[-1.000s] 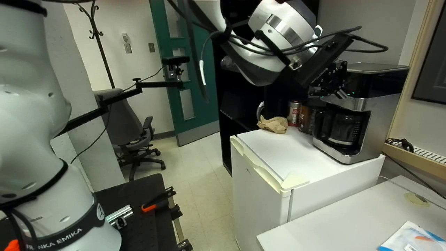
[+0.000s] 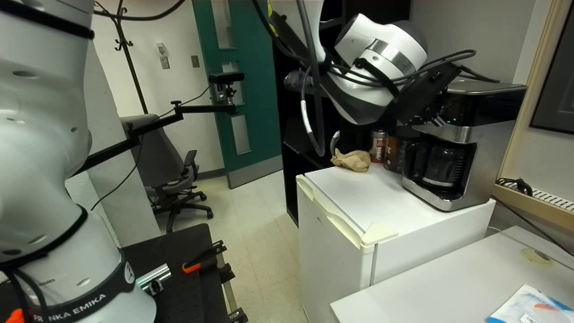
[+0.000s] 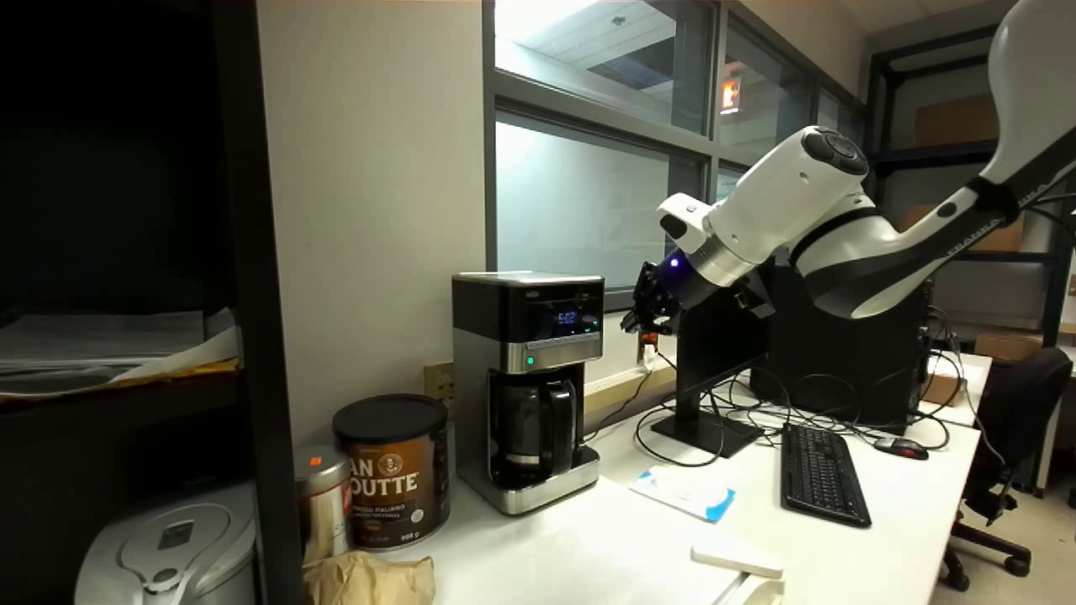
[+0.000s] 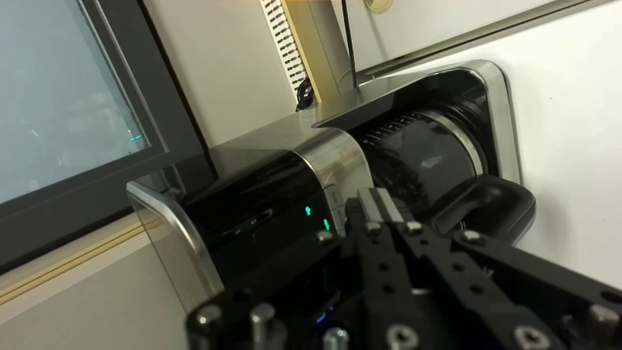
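Observation:
A black and steel coffee maker (image 3: 526, 393) stands upright with its glass carafe (image 3: 522, 422) inside. Its display (image 3: 567, 319) is lit, and a green light shows on the button strip (image 3: 530, 360). My gripper is shut, its two metal fingertips side by side with nothing visible between them. In the wrist view they overlap the steel button strip (image 4: 339, 204) beneath the dark control panel; whether they touch it cannot be told. From the second exterior view, a narrow gap shows between the gripper (image 3: 631, 323) and the machine's front.
The coffee maker sits on a white fridge (image 2: 344, 188). A brown coffee can (image 3: 393, 474), a smaller can (image 2: 378, 146) and a crumpled paper bag (image 2: 351, 160) are beside it. The carafe handle (image 4: 495, 204) juts out near my fingers. Clear fridge top lies in front.
My forearm and wrist have swung right and slightly lower in the first exterior view, and the hand's angle has changed. The fingertips stay near the same place by the machine, which has not moved.

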